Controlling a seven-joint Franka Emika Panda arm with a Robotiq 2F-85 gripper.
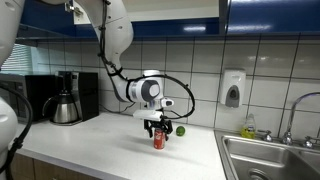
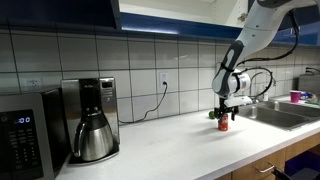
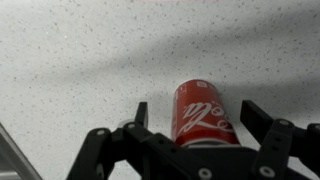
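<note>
A red can with white lettering stands upright on the white counter. My gripper is open and low over it, with one finger on each side. From the wrist, the can sits between the open fingers, and gaps show on both sides of it. In the second exterior view the can is beneath the gripper, its upper part partly covered.
A small green round object lies behind the can, to its right. A sink with a faucet is at the right, and a coffee maker and a microwave stand at the other end. Open counter lies between.
</note>
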